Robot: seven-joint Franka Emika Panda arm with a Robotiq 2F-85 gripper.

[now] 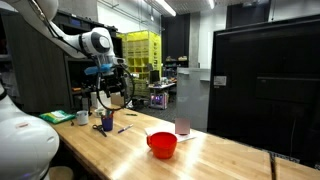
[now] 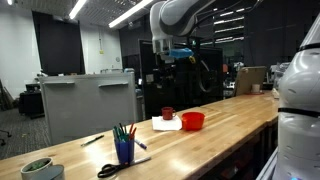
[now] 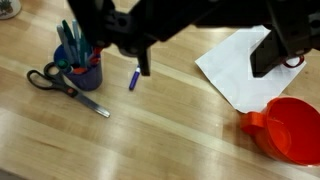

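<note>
My gripper is open, its two dark fingers spread wide apart with nothing between them. It hangs above the wooden table. Lower left of it in the wrist view stands a blue cup [image 3: 92, 77] filled with pens and markers. Black-handled scissors [image 3: 68, 88] lie beside that cup. A purple marker [image 3: 134, 78] rests on the bare wood below the left finger. On the right are a white sheet [image 3: 228, 72] and a red bowl [image 3: 296, 128] with a handle. In exterior view 2 a red mug [image 2: 167, 113] stands by the sheet, left of the bowl.
A round grey-green container [image 2: 38, 168] sits at the near left in exterior view 2, with a dark pen [image 2: 92, 139] behind it. A white mug [image 1: 83, 117] and a green item [image 1: 57, 116] occupy the table's far left. The right of the table is mostly clear.
</note>
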